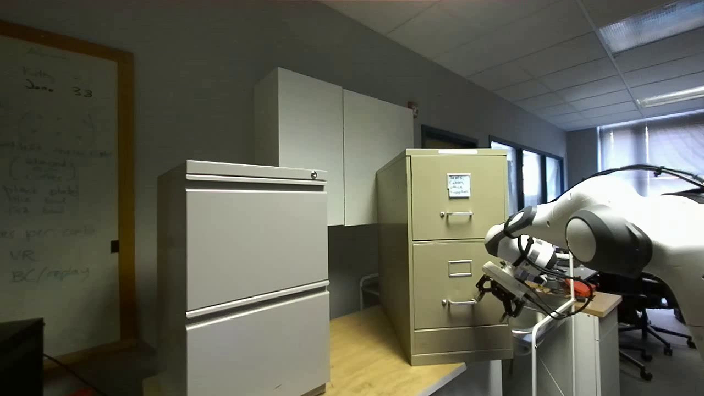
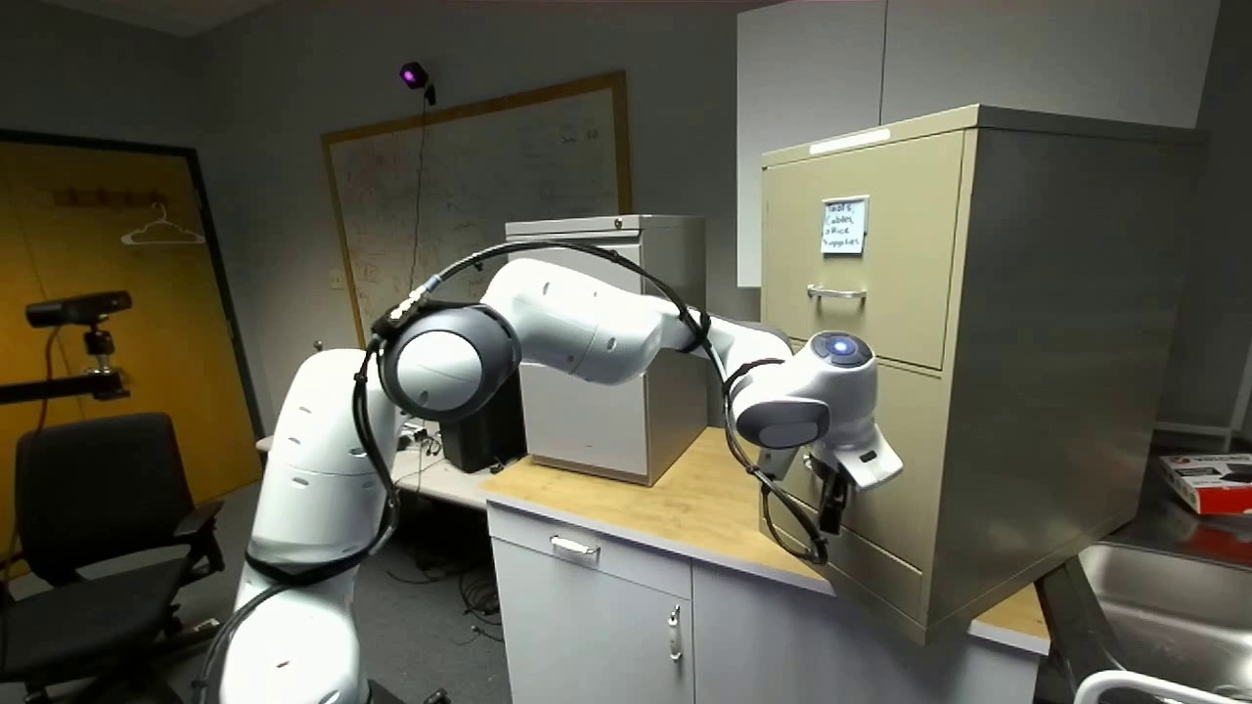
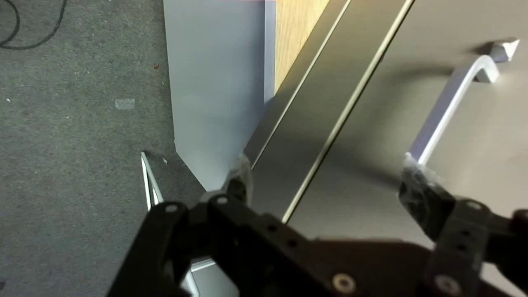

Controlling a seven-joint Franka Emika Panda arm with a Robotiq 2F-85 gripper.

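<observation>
A beige two-drawer file cabinet [image 1: 429, 284] stands on the wooden counter, both drawers flush with its frame. Its lower drawer carries a silver bar handle [image 1: 460, 303], which appears large at the upper right of the wrist view. My gripper [image 1: 495, 298] is at the right end of this handle, its fingers wide apart. Seen from the wrist, one taped fingertip [image 3: 414, 185] overlaps the near end of the handle; I cannot tell whether they touch. The other finger [image 3: 240, 180] lies over the cabinet's bottom edge. Nothing is held. In exterior view 2 the wrist hides the lower handle.
A grey file cabinet [image 1: 257, 244] stands to the left on the same counter [image 1: 359, 350]. A white metal rail [image 1: 535, 356] rises close to my gripper. Beside the beige cabinet is a sink [image 2: 1174, 610]. Bare counter lies between the cabinets.
</observation>
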